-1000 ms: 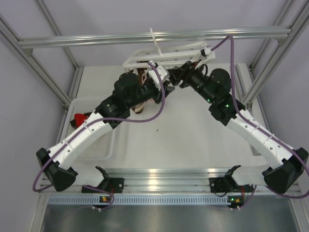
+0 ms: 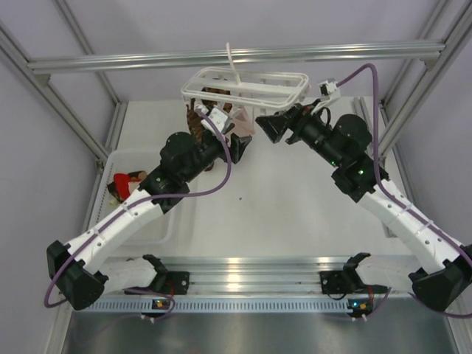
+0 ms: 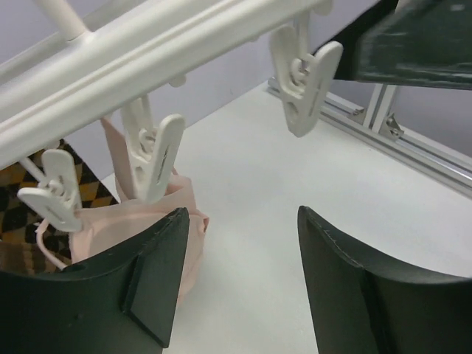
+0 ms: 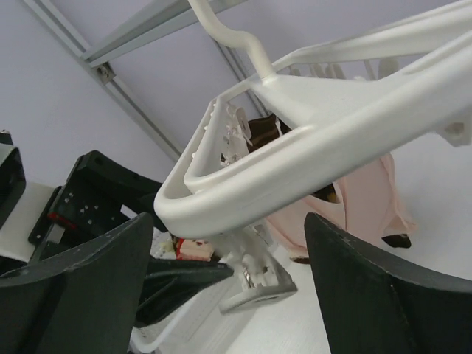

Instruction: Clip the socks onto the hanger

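The white hanger (image 2: 247, 85) hangs from the rail by its hook. A pale pink sock (image 3: 140, 221) hangs from its clips, with a brown patterned sock (image 3: 18, 214) farther left. My left gripper (image 2: 240, 146) is open just below the hanger. In the left wrist view nothing lies between its fingers, and a bare clip (image 3: 306, 81) hangs above. My right gripper (image 2: 279, 127) is at the hanger's right end. Its fingers (image 4: 354, 287) stand apart below the frame's corner, with a white clip (image 4: 254, 269) in view between them and dark left-arm parts behind.
A metal rail (image 2: 324, 53) spans the top. The white bin (image 2: 118, 166) at left holds red and dark socks (image 2: 125, 184). White table surface (image 2: 295, 206) is bare in the middle. Both arms' grippers stand close together under the hanger.
My left gripper has shifted left, away from the right one. The right gripper has moved slightly right, and its arm has swung right. The hanger has shifted and tilted, with its right end nearer.
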